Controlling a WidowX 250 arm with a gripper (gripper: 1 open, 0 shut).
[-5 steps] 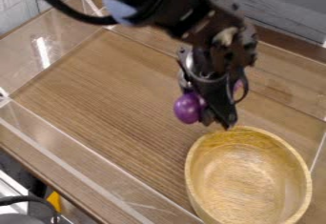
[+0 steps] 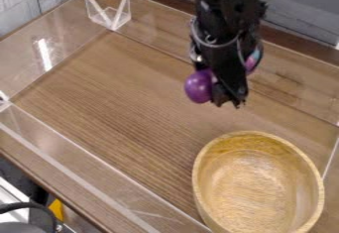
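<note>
The gripper (image 2: 216, 90) hangs over the middle of the wooden tray floor, shut on a purple round object (image 2: 199, 86) that shows at its lower left. A second pinkish-purple item (image 2: 252, 63) is partly hidden behind the gripper. An empty tan bowl (image 2: 259, 192) sits below the gripper at the lower right.
A wooden floor (image 2: 99, 108) with clear side walls fills the view, mostly bare on the left. A clear V-shaped piece (image 2: 109, 11) stands at the back left corner, and the back wall runs along the upper right.
The arm has moved up and toward the back, away from the bowl, with the purple object rising along with the gripper.
</note>
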